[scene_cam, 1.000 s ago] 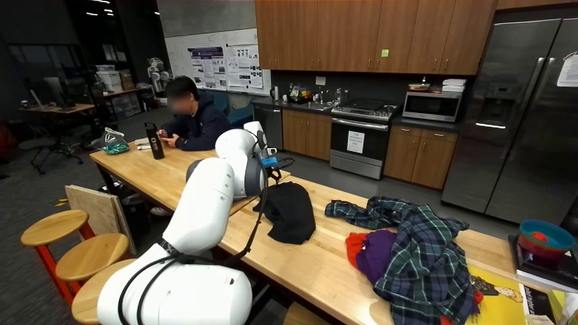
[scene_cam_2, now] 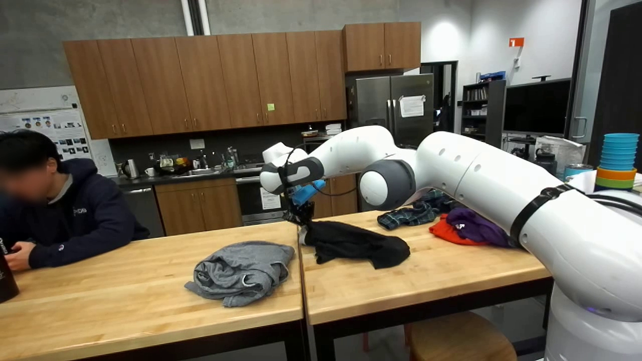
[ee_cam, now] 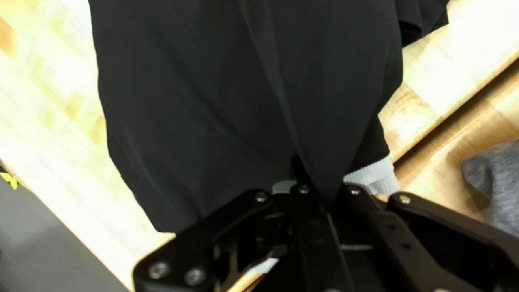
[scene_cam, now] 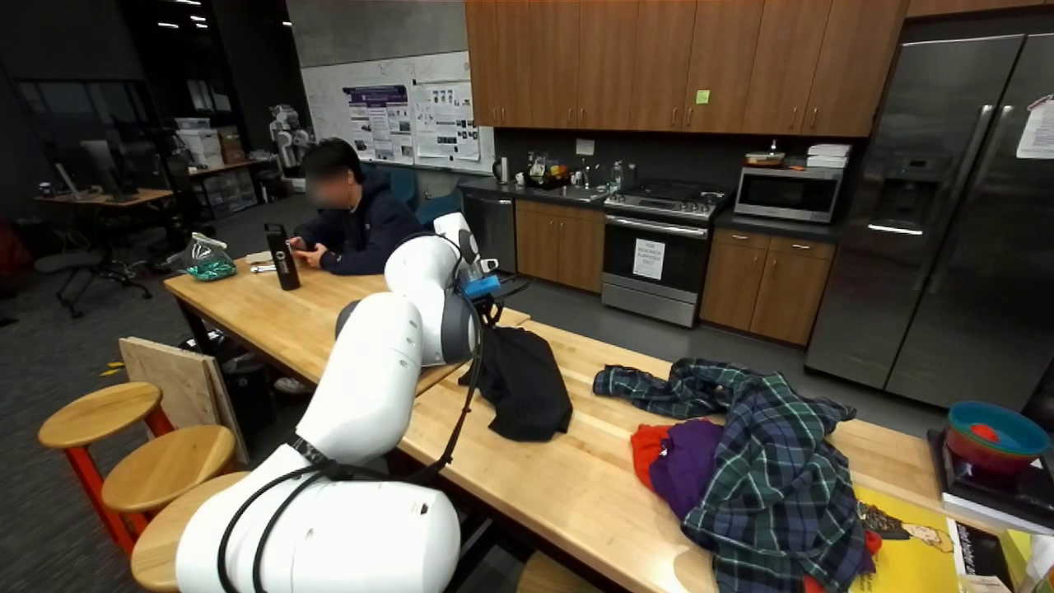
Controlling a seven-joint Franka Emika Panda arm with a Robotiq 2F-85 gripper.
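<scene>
My gripper is shut on a fold of black cloth [ee_cam: 233, 97], which is pulled into a ridge towards the fingers in the wrist view. In exterior view 2 the gripper [scene_cam_2: 301, 219] holds the garment's left end slightly raised, while the black cloth [scene_cam_2: 361, 243] trails right over the wooden table. A pale grey ribbed edge [ee_cam: 374, 177] shows beside the fingers. Exterior view 1 shows the black garment [scene_cam: 524, 385] near the seam of the two tables; there the arm hides the fingertips.
A folded grey garment [scene_cam_2: 244, 274] lies on the left table. A plaid shirt [scene_cam: 781, 464] and purple cloth [scene_cam: 687, 464] are heaped at the other end. A person [scene_cam: 351, 212] sits by a dark bottle [scene_cam: 282, 259]. Bare tabletop [scene_cam: 593, 484] lies between the black garment and the heap.
The arm's end has moved slightly left and higher in exterior view 1. The black garment has shifted a little with it; the other clothes look unmoved.
</scene>
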